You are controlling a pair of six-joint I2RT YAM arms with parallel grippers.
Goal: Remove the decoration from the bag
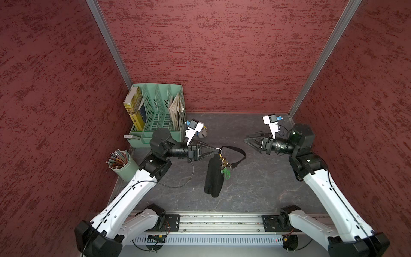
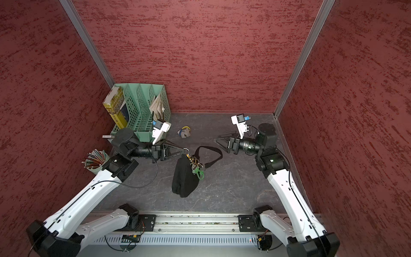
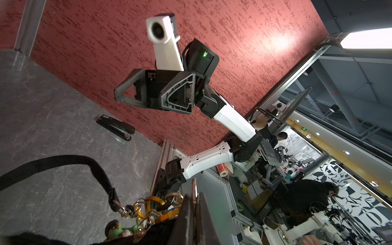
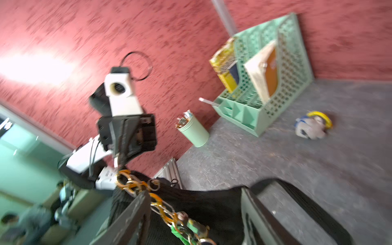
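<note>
The black bag [image 1: 212,180] with its dark strap [image 2: 216,150] is lifted beside my left gripper [image 1: 216,150], which is shut at the bag's top ring. A cluster of gold and orange rings and chain with a green charm [image 2: 199,172] hangs on the bag's front. My right gripper [image 1: 249,140] is to the right of the bag, facing it, with its fingers apart and nothing between them. In the right wrist view the charms [image 4: 179,220] appear low, beyond the fingertips; that view is blurred.
A mint file rack [image 2: 137,107] with books and a pencil cup [image 1: 127,169] stand at the left. A small grey toy [image 2: 185,132] lies at the back. A black stapler lies at the right. Bare table surrounds the bag.
</note>
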